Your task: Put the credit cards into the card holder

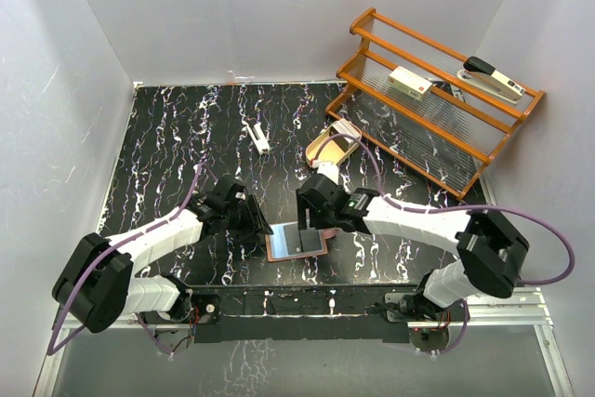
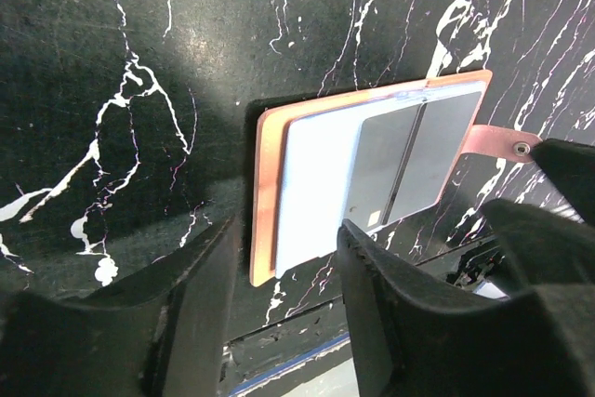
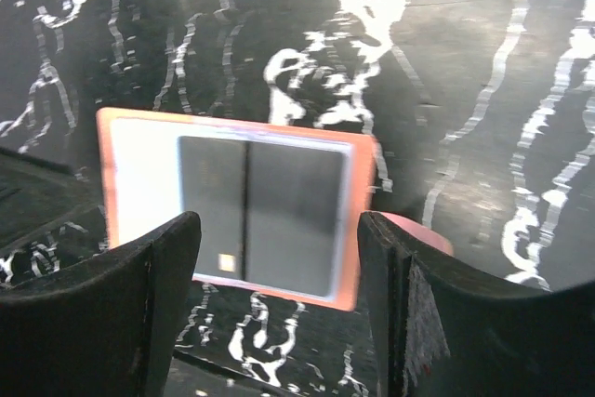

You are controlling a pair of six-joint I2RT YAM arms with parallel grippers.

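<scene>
The pink-edged card holder (image 1: 297,241) lies open near the table's front edge, with a pale panel on its left and grey panels on its right. Whether the grey panels (image 3: 288,197) are pockets or hold cards, I cannot tell. My left gripper is partly open at the holder's left end, one finger outside the edge and the other over the pale panel. Nothing shows gripped there. Above the grey side, my right gripper stands open and empty. No loose credit card can be made out for certain.
Behind the right arm sits a tan tray (image 1: 313,154) with pale items inside. A small white object (image 1: 257,138) lies on the black marbled table. At the back right stands a wooden rack (image 1: 437,127) with a box (image 1: 409,83) and a stapler (image 1: 493,79). The table's back left is clear.
</scene>
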